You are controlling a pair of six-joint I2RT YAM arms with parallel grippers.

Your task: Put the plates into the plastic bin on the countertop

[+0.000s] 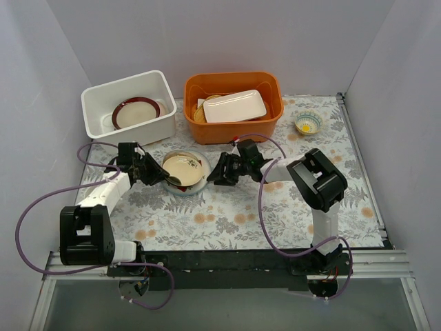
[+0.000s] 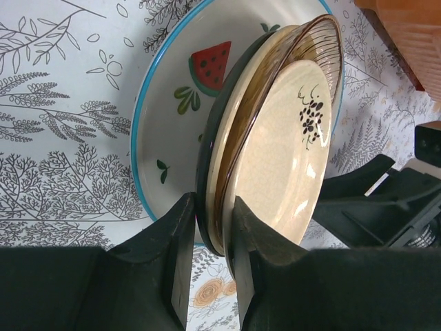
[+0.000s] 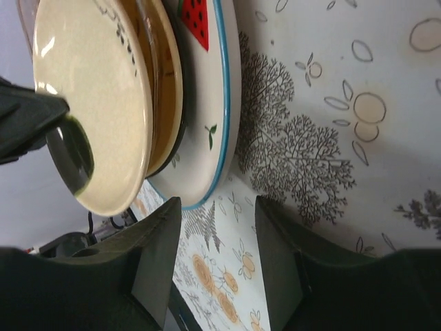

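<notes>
A tilted stack of plates, with a cream floral plate (image 2: 293, 138) on its face and brown and dark rims behind, has its lower edge between the fingers of my left gripper. That gripper is part open around the stack. Behind it, a blue-rimmed plate with watermelon pictures (image 2: 155, 145) lies flat on the counter. My right gripper (image 1: 219, 175) is open just right of these plates, its fingertips apart and nothing between them. The white plastic bin (image 1: 150, 129) at the back left contains a brown-rimmed plate (image 1: 135, 113).
An orange bin (image 1: 231, 132) stands at the back centre with a white tray (image 1: 235, 107) and other pieces inside. A small patterned bowl (image 1: 308, 123) sits at the back right. The counter's front middle (image 1: 220, 227) is clear.
</notes>
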